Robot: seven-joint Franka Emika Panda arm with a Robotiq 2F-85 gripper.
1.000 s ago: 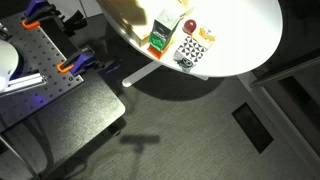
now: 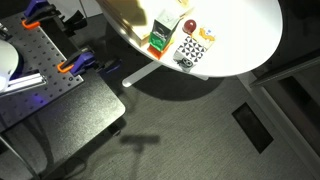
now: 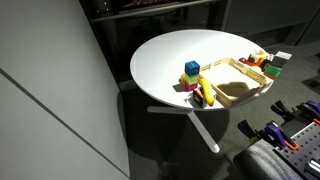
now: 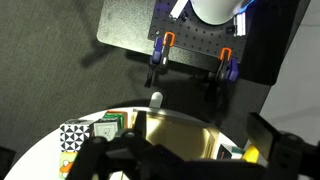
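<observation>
In the wrist view my gripper reaches in from the bottom edge, its dark fingers wide apart with no object visible between them. Behind them lies a shallow wooden tray (image 4: 178, 133) on the round white table. The same tray (image 3: 236, 97) shows whole in the second exterior view and looks empty. A green-and-white carton (image 2: 162, 34) stands by the tray. Beside it are a black-and-white checkered block (image 2: 188, 52) and a small dark red ball (image 2: 190, 25). A stack of coloured blocks (image 3: 191, 73) and a yellow object (image 3: 207, 91) sit left of the tray.
The round white table (image 3: 165, 60) has clear room on its far and left sides. A dark stand (image 2: 75, 110) with orange-and-blue clamps (image 2: 76, 63) is close to the table's edge. Open grey floor (image 2: 190, 125) lies around them.
</observation>
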